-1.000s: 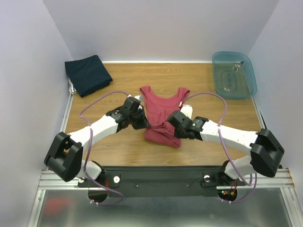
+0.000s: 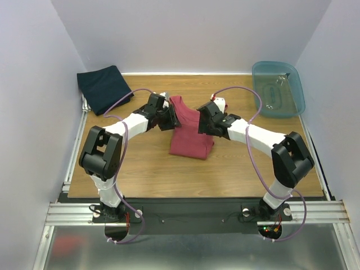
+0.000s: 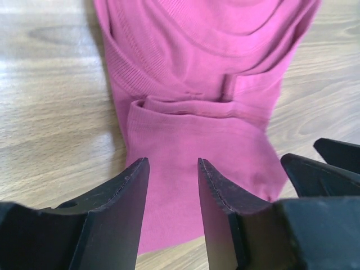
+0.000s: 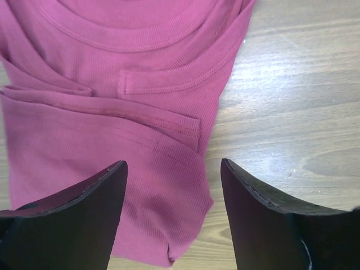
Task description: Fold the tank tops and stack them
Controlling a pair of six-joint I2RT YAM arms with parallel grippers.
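Note:
A pink tank top (image 2: 189, 142) lies mid-table, its lower part doubled up over itself in a folded band across the middle, its neckline and straps toward the back. In the left wrist view the fold (image 3: 169, 146) runs beneath my open left gripper, which hovers at its left side. My right gripper is open over the fold's right corner, fingers either side of the cloth's edge, with bare wood to the right. Both grippers hold nothing.
A dark folded cloth stack (image 2: 103, 89) sits at the back left. An empty blue-green bin (image 2: 284, 95) stands at the back right. The table's front and sides are clear.
Both arms have moved toward the back of the table. The tank top's lower part has shifted backward and now lies flatter, folded over, its front edge farther from the table's front.

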